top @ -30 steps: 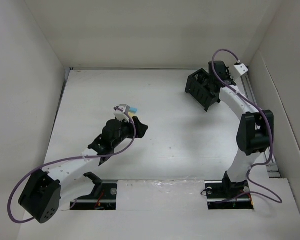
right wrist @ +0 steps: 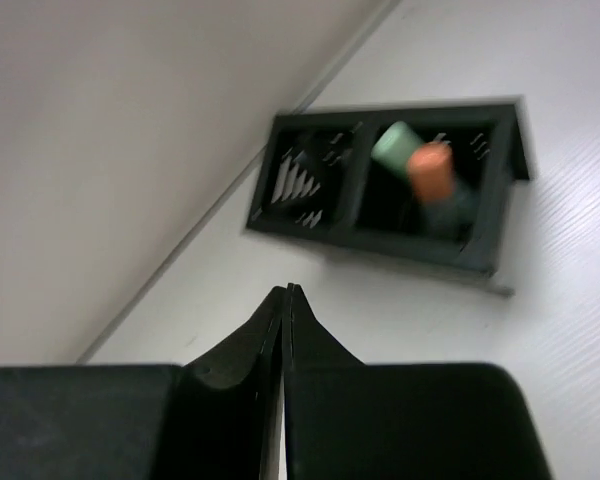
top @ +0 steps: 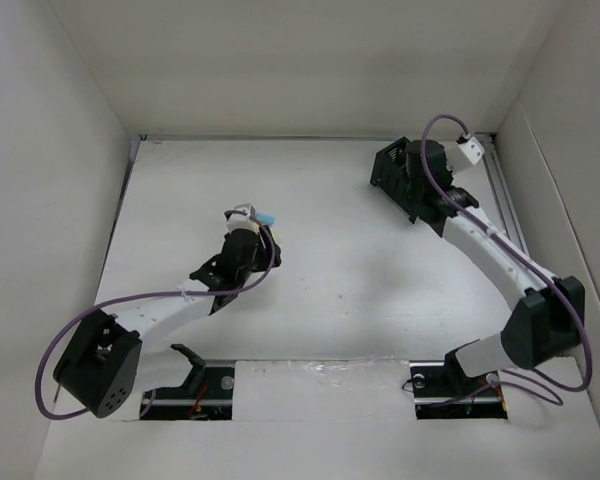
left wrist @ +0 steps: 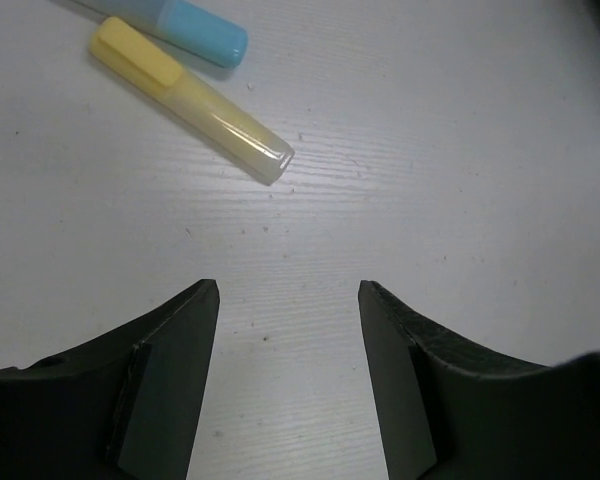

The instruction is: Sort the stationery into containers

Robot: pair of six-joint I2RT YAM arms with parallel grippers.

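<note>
A yellow highlighter (left wrist: 190,100) and a blue marker (left wrist: 195,35) lie on the white table. My left gripper is just short of them, its fingers apart with nothing between. The black organizer (right wrist: 420,245) stands at the back right, with a green item (right wrist: 395,148) and an orange one (right wrist: 432,170) in one compartment; the other compartment's content is unclear. My right gripper is shut, nothing between its fingertips, beside the organizer, which it partly hides in the top view.
The middle of the table (top: 330,260) is clear. Walls enclose the back and both sides, close behind the organizer on the right. Cables run along both arms.
The right arm has pulled back toward the front, its elbow moving out to the right. The left arm has shifted slightly left.
</note>
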